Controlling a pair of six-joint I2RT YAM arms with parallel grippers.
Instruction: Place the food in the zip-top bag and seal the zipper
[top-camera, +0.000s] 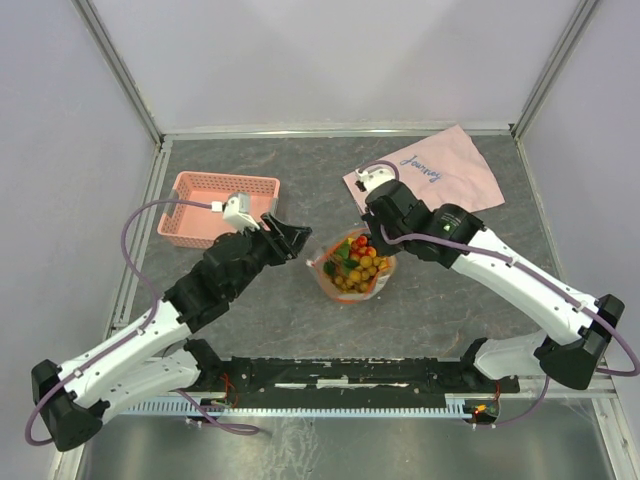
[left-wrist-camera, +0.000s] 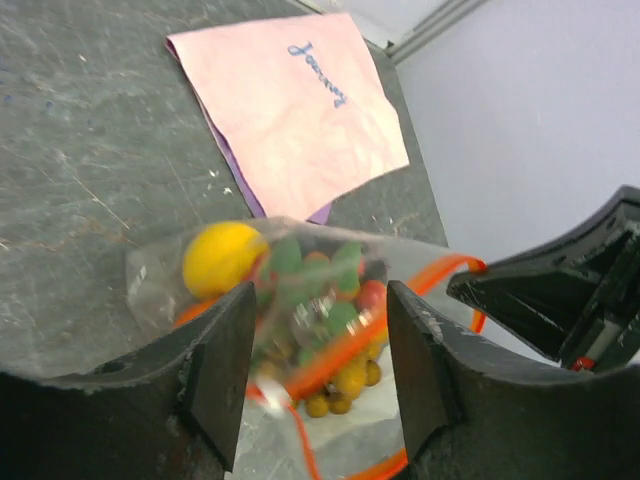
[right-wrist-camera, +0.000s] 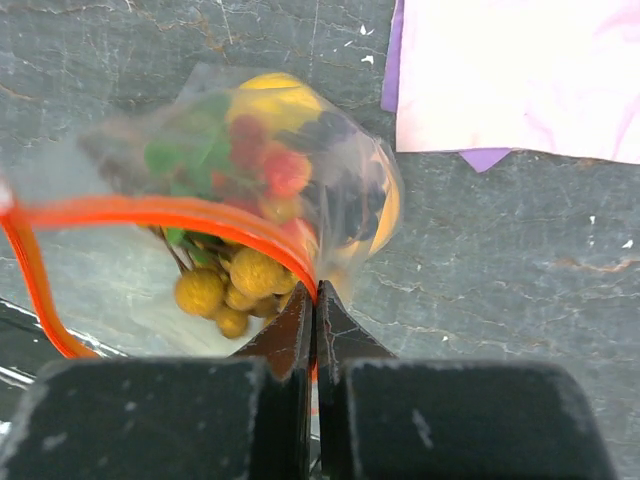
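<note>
The clear zip top bag (top-camera: 333, 284) with its orange rim holds several pieces of food (top-camera: 362, 266), round yellow, red and green. My right gripper is shut on the bag's orange rim (right-wrist-camera: 160, 211), which runs up to its fingertips. To the left of the bag, my left gripper (top-camera: 297, 245) is open, its fingers (left-wrist-camera: 215, 370) apart. In the left wrist view the bag's mouth and food (left-wrist-camera: 220, 258) show beyond those fingers, blurred; the left corner of the rim hangs free.
An empty pink basket (top-camera: 205, 193) stands at the back left. A pink cloth (top-camera: 440, 170) lies flat at the back right, just beyond the bag. Grey table in front of the bag is clear.
</note>
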